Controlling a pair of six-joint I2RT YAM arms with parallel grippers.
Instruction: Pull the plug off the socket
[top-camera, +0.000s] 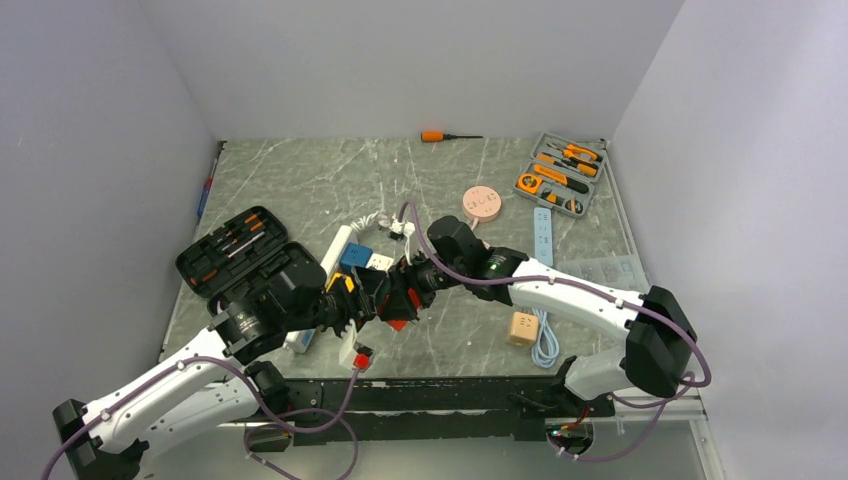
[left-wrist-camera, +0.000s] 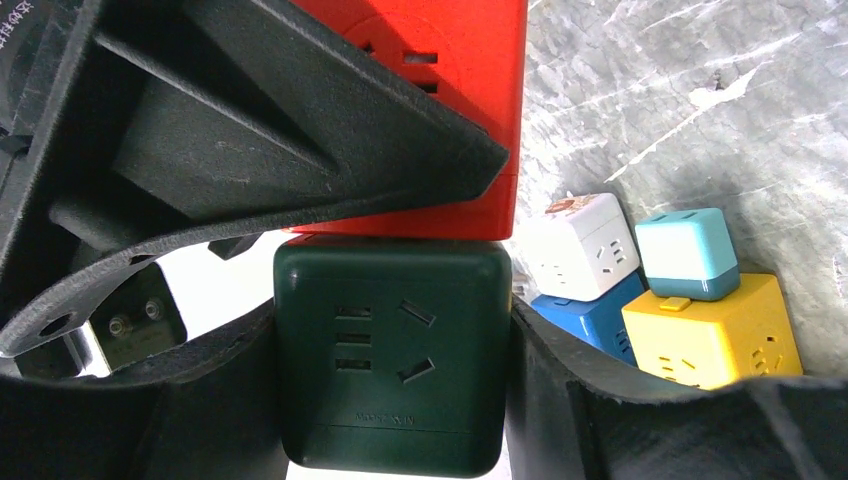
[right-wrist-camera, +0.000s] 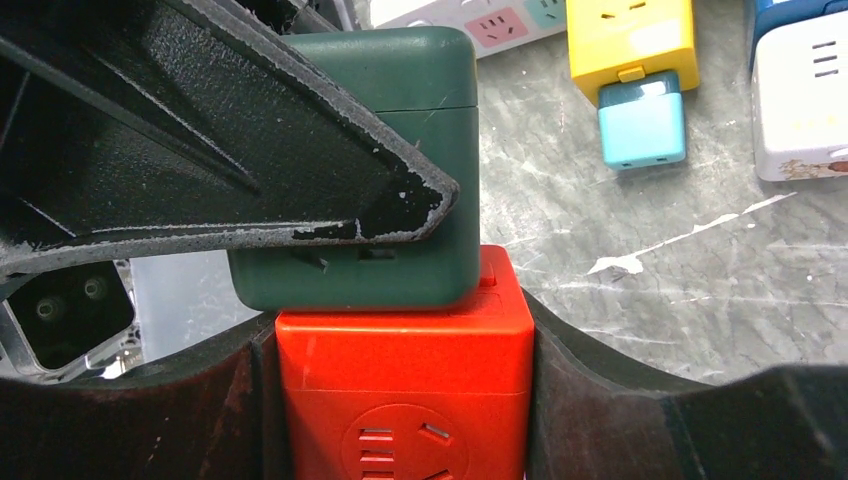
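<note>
In the left wrist view a dark green cube plug (left-wrist-camera: 393, 350) sits between the fingers of my left gripper. Those fingers (left-wrist-camera: 545, 400) stand close along both its sides; whether they press on it does not show. Against the green cube is a red cube socket (left-wrist-camera: 480, 212), the two joined face to face. My right gripper is shut on the red socket (right-wrist-camera: 405, 350), and the green plug (right-wrist-camera: 425, 160) protrudes from it in the right wrist view. From above, both grippers meet over the table's middle and the arms cover the green plug.
Below lie a yellow cube (left-wrist-camera: 715, 330), a teal cube (left-wrist-camera: 685, 250), a white cube (left-wrist-camera: 580, 250) and a blue cube (left-wrist-camera: 600, 320). The black tool case (top-camera: 235, 250) is at left, a grey tool case (top-camera: 565, 175) at back right. The table's back middle is mostly clear.
</note>
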